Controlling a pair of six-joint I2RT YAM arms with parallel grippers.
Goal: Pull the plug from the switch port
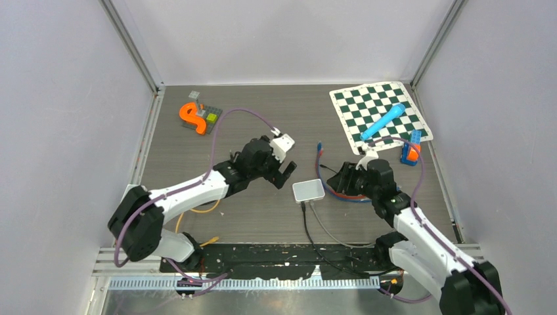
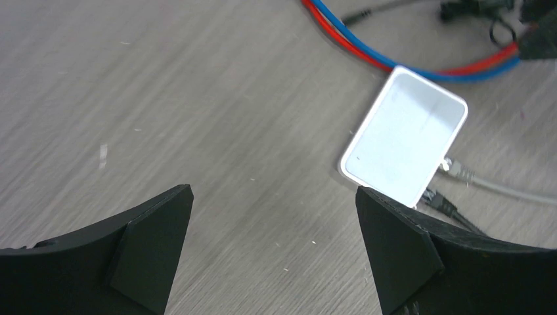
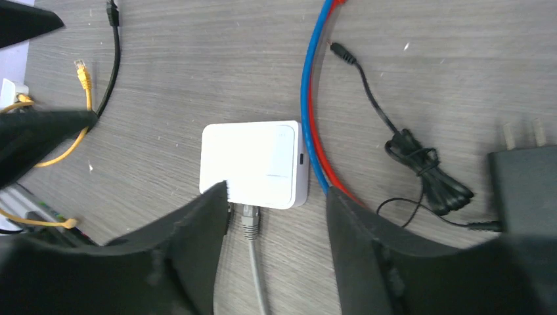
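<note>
The white switch (image 1: 309,191) lies flat on the table between my two arms. Two plugs enter its near edge: a black plug (image 2: 438,201) and a grey plug (image 3: 250,218), both seated against the ports. To the switch's left, my left gripper (image 1: 286,175) is open with nothing between its fingers. Above the table to the right of the switch is my right gripper, its fingers apart and empty; the switch and grey plug show beyond them in the right wrist view.
Blue and red cables (image 3: 309,98) curve beside the switch's right side. Past them lie a bundled black cord (image 3: 427,172) and a black power adapter (image 3: 531,187). Yellow cables (image 3: 84,79) are at the left. The back middle of the table is clear.
</note>
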